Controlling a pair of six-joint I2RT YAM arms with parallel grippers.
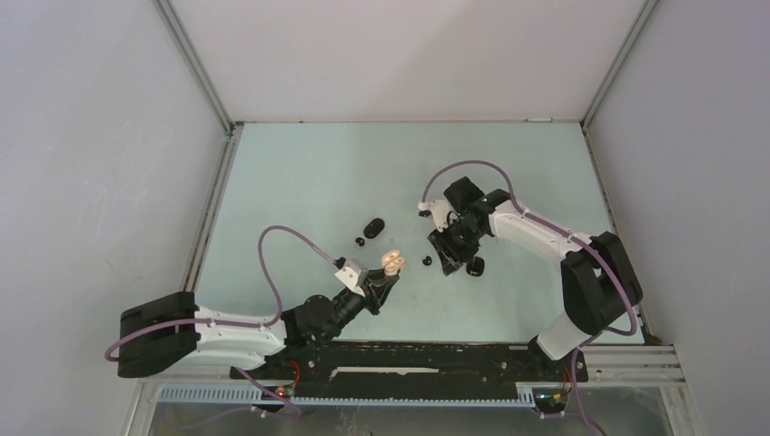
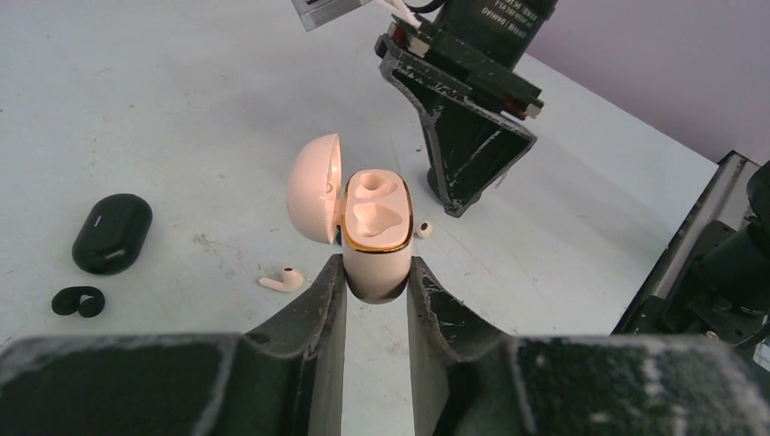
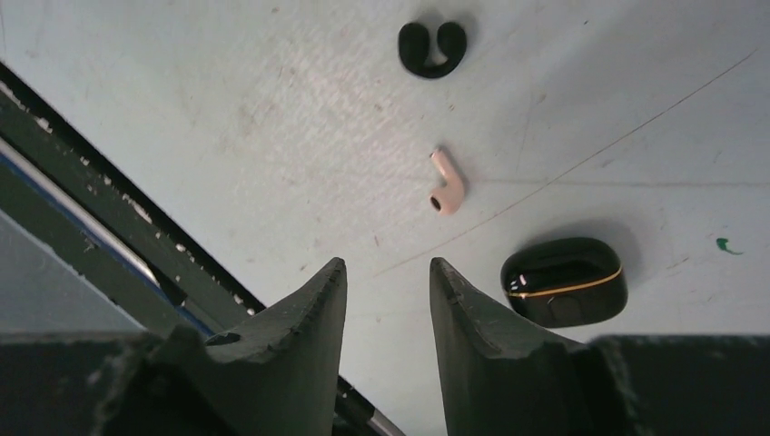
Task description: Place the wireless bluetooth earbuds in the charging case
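Note:
My left gripper is shut on the pink charging case [image 2: 376, 238], whose lid [image 2: 311, 186] stands open. Its two wells show from above, apparently empty. My right gripper hangs over the table to the right with its fingers apart, nothing between them. Below it in the right wrist view lies a pink earbud [image 3: 447, 191]. In the left wrist view another pink earbud [image 2: 285, 281] lies on the table to the left of the case, and one more pink piece [image 2: 423, 230] shows farther right.
A black case [image 1: 373, 227] and small black curved pieces [image 2: 78, 300] lie left of centre. A second black case [image 3: 563, 291] with a gold line lies under the right arm. The back and left of the table [image 1: 300, 163] are clear.

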